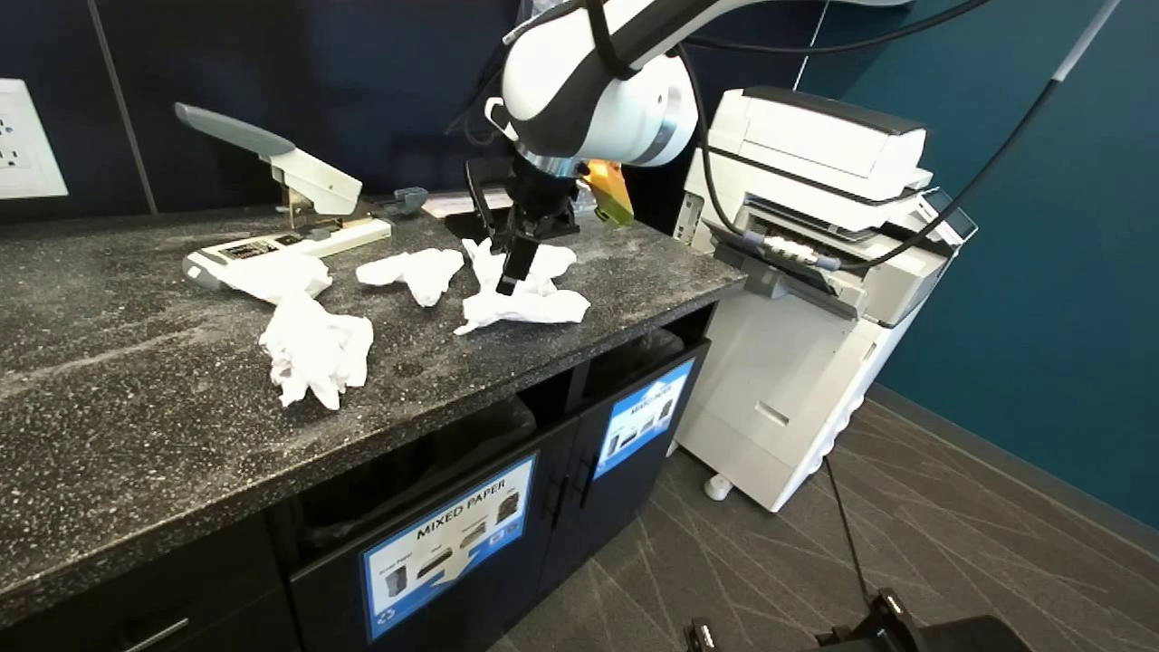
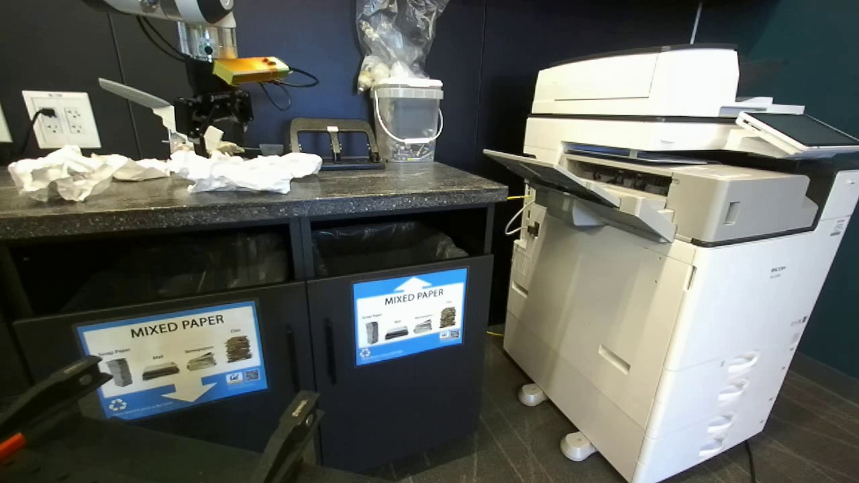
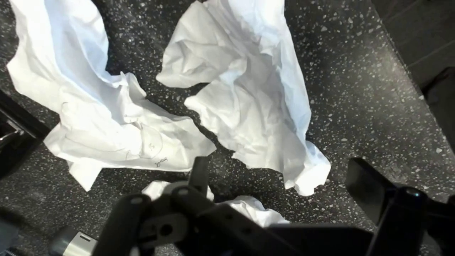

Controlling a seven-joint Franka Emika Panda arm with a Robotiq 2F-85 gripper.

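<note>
Crumpled white papers lie on the dark speckled counter. In the wrist view, one crumpled sheet point(image 3: 256, 98) is near the centre, just beyond my gripper. The gripper is open, its fingers wide apart and nothing held between them. A second sheet point(image 3: 106, 119) with faint pencil marks spreads to the left. A third white piece point(image 3: 256, 211) is partly hidden behind the gripper. From exterior view 1, a dark fingertip overlaps the right-hand paper point(image 1: 538, 306); whether it touches cannot be told. Further left are a small piece point(image 1: 418, 272) and a bunched paper point(image 1: 315, 348).
A large stapler point(image 1: 272, 244) stands at the back left, and a black hole punch point(image 2: 334, 137) is near a clear bucket point(image 2: 409, 121). Bins labelled mixed paper point(image 2: 411, 314) open below the counter edge. A printer point(image 2: 596, 282) stands to the right.
</note>
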